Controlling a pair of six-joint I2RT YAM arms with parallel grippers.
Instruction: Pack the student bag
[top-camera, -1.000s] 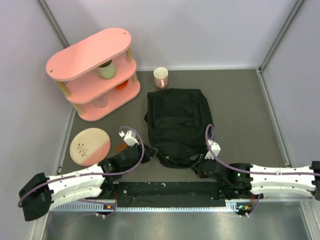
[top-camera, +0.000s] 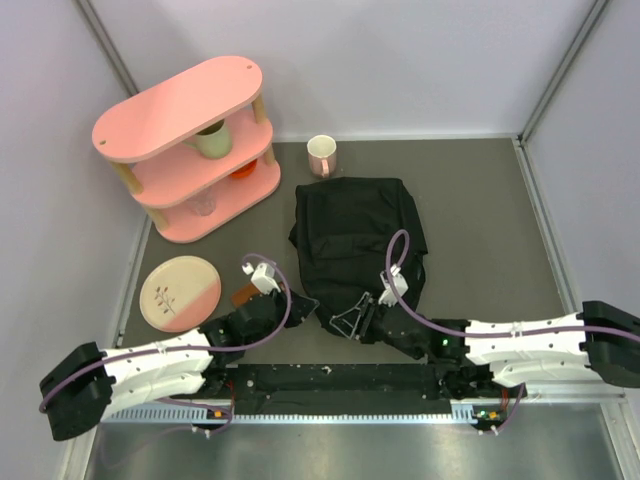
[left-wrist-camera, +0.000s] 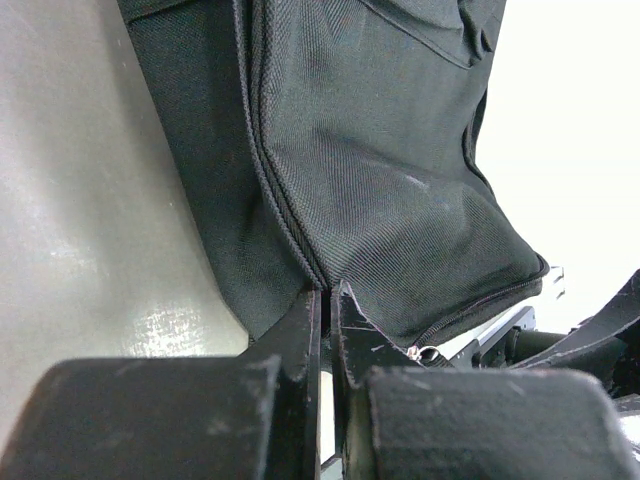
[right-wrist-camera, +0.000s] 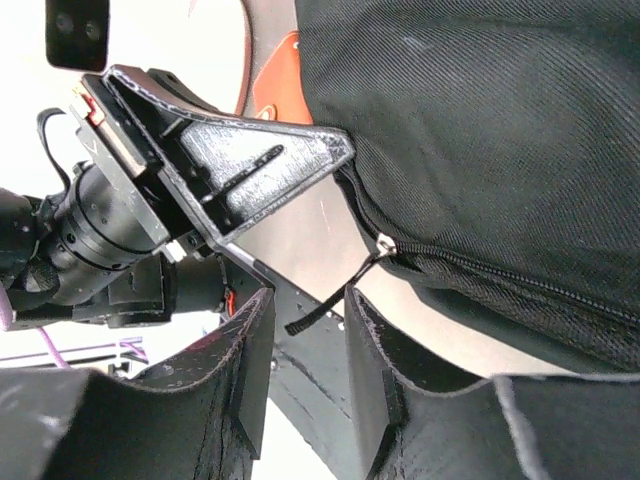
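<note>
The black bag (top-camera: 352, 222) lies on the table with its zipped opening toward the arms. At the left end of the zipper (left-wrist-camera: 285, 215), my left gripper is shut on a thin edge of the bag's cloth. A metal slider with a dark pull cord (right-wrist-camera: 330, 303) sticks out from the zipper near that corner in the right wrist view. My right gripper is part open. Its fingertips stand either side of the cord, seemingly not touching it.
A pink shelf (top-camera: 180, 110) with cups stands at the back left, and a pink-white mug (top-camera: 322, 156) behind the bag. A round plate (top-camera: 180, 293) and an orange-brown item (top-camera: 244, 294) lie left. Table at right is clear.
My right gripper has moved left along the bag's front edge toward the left gripper and has opened from nearly shut. The left arm and the bag stay almost still.
</note>
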